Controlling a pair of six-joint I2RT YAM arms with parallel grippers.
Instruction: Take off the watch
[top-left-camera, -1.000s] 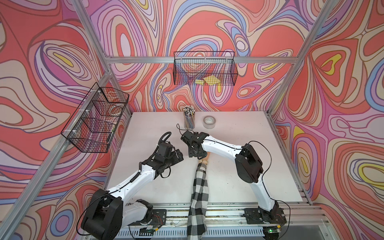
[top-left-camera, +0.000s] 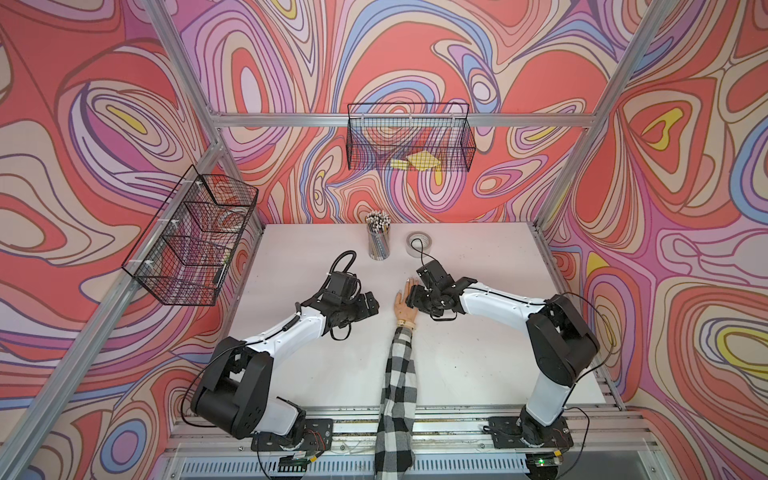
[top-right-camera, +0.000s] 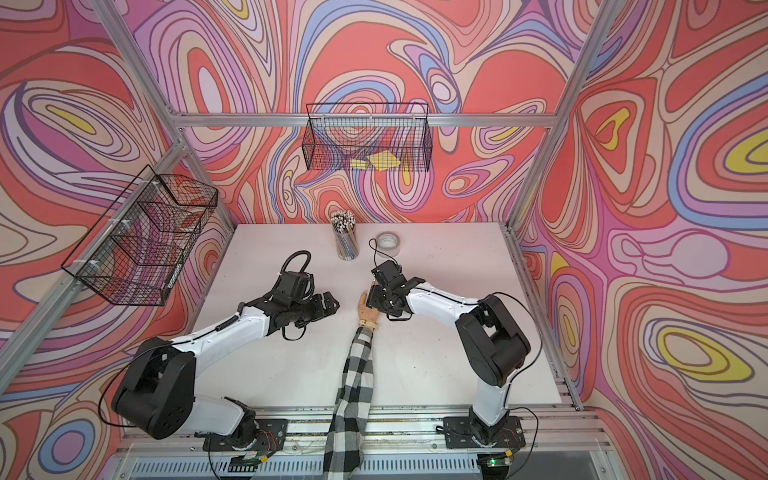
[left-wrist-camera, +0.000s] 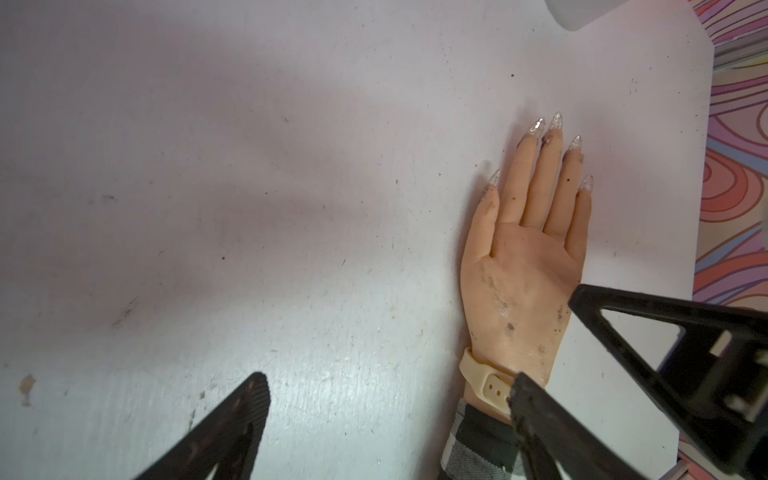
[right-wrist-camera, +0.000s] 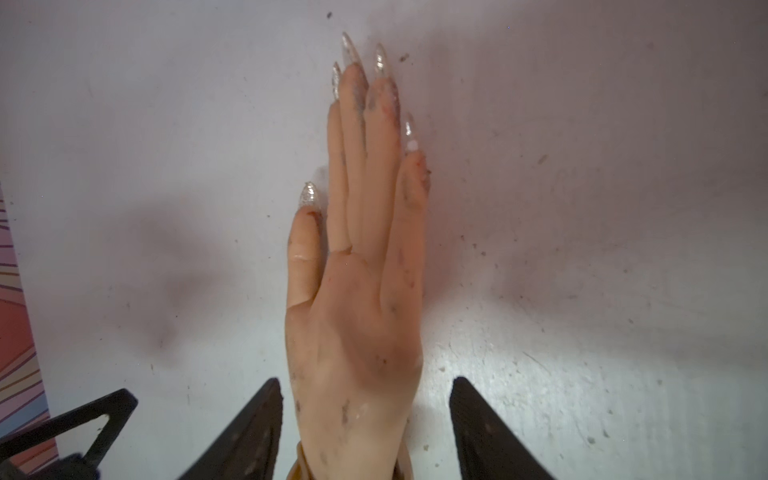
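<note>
A mannequin hand lies palm up on the table, its forearm in a black-and-white checked sleeve. Around the wrist sits a pale yellow watch; its strap, with small holes, shows in the left wrist view. My left gripper is left of the hand, open and empty, its right fingertip overlapping the strap's edge in its own view. Over the hand's right side hovers my right gripper, fingers apart, with the palm seen between them. In the right wrist view the watch is mostly hidden below the palm.
Behind the hand stand a clear cup of pens and a roll of tape. Wire baskets hang on the back and left. Bare white table lies on both sides of the forearm.
My right gripper has moved rightward from over the hand, uncovering its thumb side and fingers. The left arm has come slightly forward and right, closer to the hand. The watch stays on the wrist.
</note>
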